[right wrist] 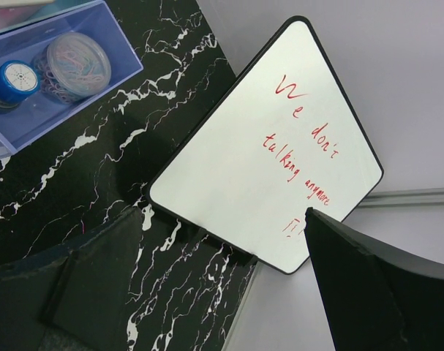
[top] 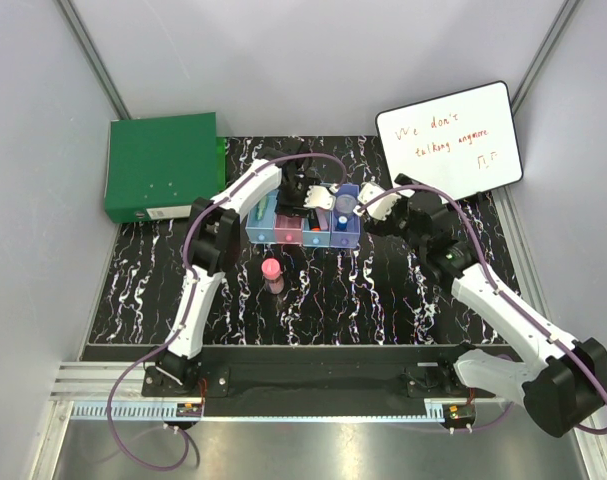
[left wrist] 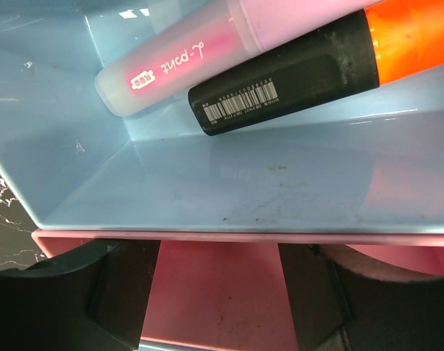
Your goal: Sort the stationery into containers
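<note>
A row of bins stands at mid-table: a left blue bin [top: 261, 238] with a green item, a pink bin [top: 288, 237], a second blue bin [top: 317, 240] and a purple bin [top: 346, 241]. My left gripper is open over the pink bin, nothing between its fingers. Beside it, a pink pen-like item [left wrist: 185, 62] and a black and orange marker [left wrist: 280, 88] lie in the second blue bin. In the purple bin are a blue-capped jar [right wrist: 15, 82] and a clear tub of clips [right wrist: 77, 66]. My right gripper is open and empty, right of the bins.
On the table before the bins stands a pink-capped bottle [top: 272, 275]. A green box file [top: 163, 165] occupies the back left, a whiteboard [top: 451, 140] the back right. Bare marble surrounds the bottle.
</note>
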